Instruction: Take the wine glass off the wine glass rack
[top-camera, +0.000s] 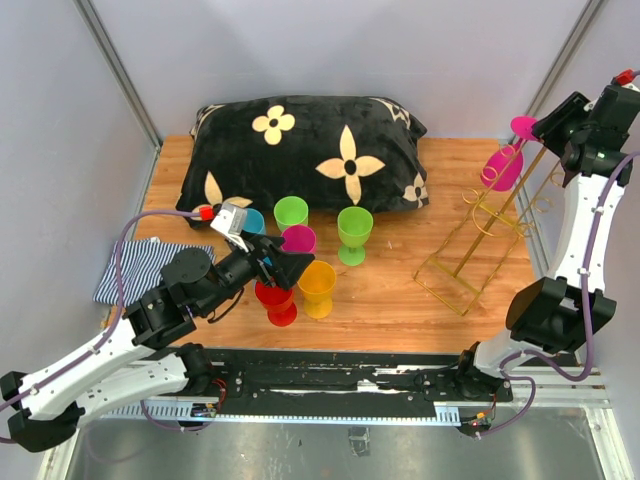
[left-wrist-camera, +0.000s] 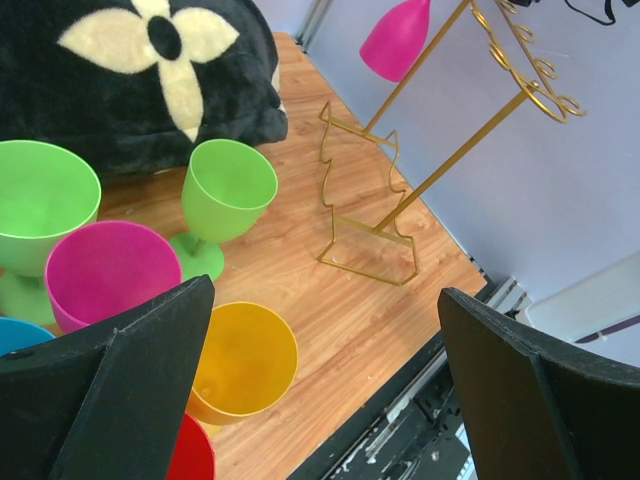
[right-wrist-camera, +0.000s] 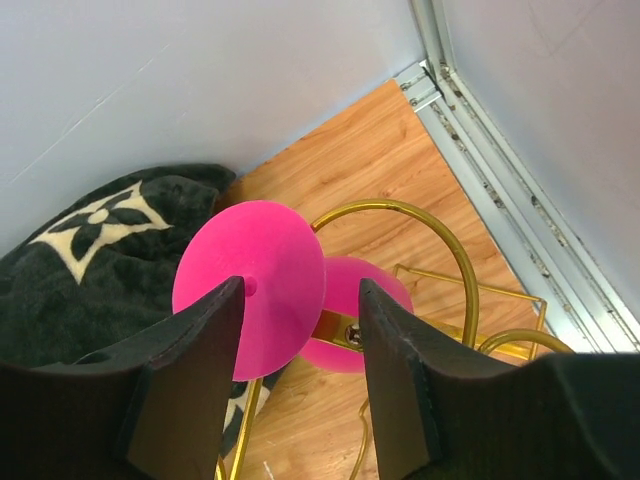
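Observation:
A pink wine glass (top-camera: 500, 170) hangs upside down on the gold rack (top-camera: 455, 275) at the right. In the right wrist view its round base (right-wrist-camera: 240, 290) faces up, with my right gripper right over it, fingers part open either side of the base's right portion; whether they touch it I cannot tell. My left gripper stands open above the cups, with nothing between its fingers.
Several coloured goblets stand mid-table, among them a green one (top-camera: 355, 230) and a yellow one (top-camera: 318, 285). A black pillow (top-camera: 300, 150) lies behind them, a striped cloth (top-camera: 130, 270) at left. Walls close in behind the rack.

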